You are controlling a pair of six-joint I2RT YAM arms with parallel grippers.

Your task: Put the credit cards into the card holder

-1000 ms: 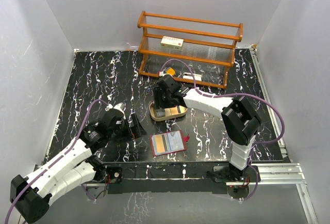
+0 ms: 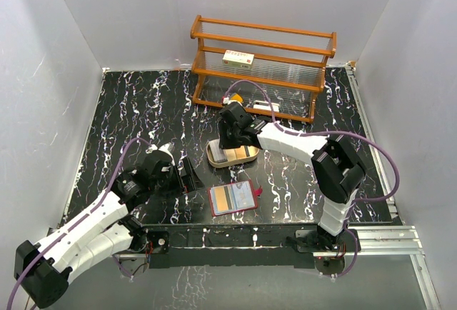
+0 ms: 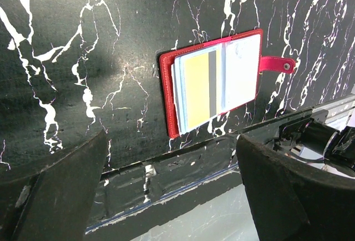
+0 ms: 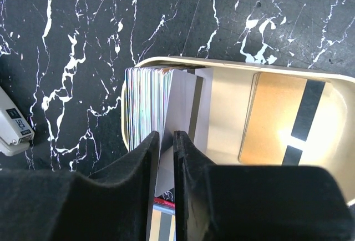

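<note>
A beige tray (image 4: 222, 63) holds a thick stack of white cards (image 4: 143, 105) at one end and orange cards (image 4: 274, 119) at the other. My right gripper is over the stack with its fingertips at the outermost card, close together; whether that card is between them is unclear. The red card holder (image 3: 166, 94) lies open below the tray in the top view, with cards in its sleeves (image 3: 197, 88). My left gripper (image 2: 191, 176) stands open left of the holder, nothing between its fingers.
A wooden rack (image 2: 264, 26) with a small box (image 2: 238, 58) stands at the back, behind the tray. The left part of the marble table is clear.
The right gripper and arm have shifted slightly right, exposing more of the white stack in the top view. The left arm is still.
</note>
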